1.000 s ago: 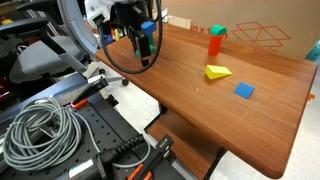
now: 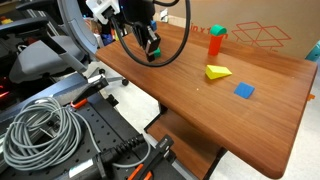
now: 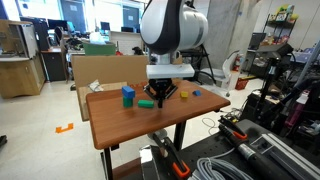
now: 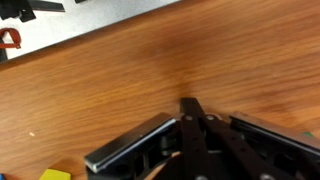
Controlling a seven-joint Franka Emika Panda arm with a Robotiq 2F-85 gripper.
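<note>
My gripper is shut above the bare wooden table, and nothing shows between its fingers. In exterior view 1 the gripper (image 2: 152,54) hangs over the left part of the table, in front of a partly hidden green object (image 2: 155,53). Exterior view 2 has it low over the tabletop, just right of a green piece (image 3: 146,103). A yellow block (image 2: 217,72) and a flat blue block (image 2: 244,90) lie apart from it toward the right. Only parts of the yellow block (image 4: 56,175), a blue block and a green object enter the wrist view.
A red object with a green top (image 2: 215,40) stands toward the table's far side. Left of the gripper, a blue block sits on a green one (image 3: 128,102). Coiled cable (image 2: 42,135) lies off the table's near side. The table's right end is clear.
In exterior view 1 my gripper has moved right, and it now covers more of the blue and green objects behind it. The blocks on the table look unmoved.
</note>
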